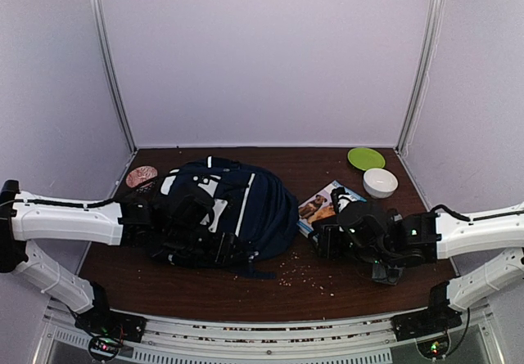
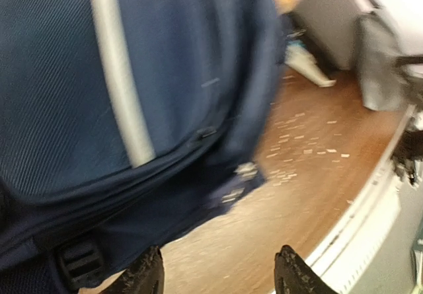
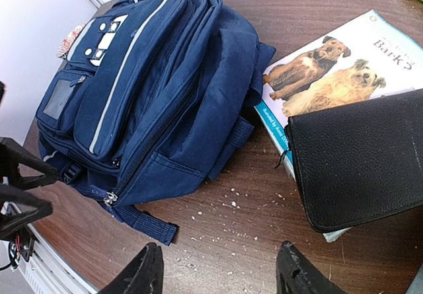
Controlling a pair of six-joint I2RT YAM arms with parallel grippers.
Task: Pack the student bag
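A navy backpack (image 1: pixel 262 208) (image 3: pixel 125 82) lies on the left half of the table, its front pocket and zipper facing up. My left gripper (image 1: pixel 219 251) hangs over the backpack's lower edge, open, with nothing between its fingers. Right of the bag lie a book with two dogs on its cover (image 1: pixel 315 206) (image 3: pixel 337 59) and a black case (image 3: pixel 357 162) on top of the book. My right gripper (image 1: pixel 327 245) stands open in front of them, with bare table between its fingers.
A green plate (image 1: pixel 366 158) and a white bowl (image 1: pixel 380 184) sit at the back right, a pink patterned item (image 1: pixel 142 176) at the back left. Crumbs (image 1: pixel 299 278) are scattered on the bare table near the front centre.
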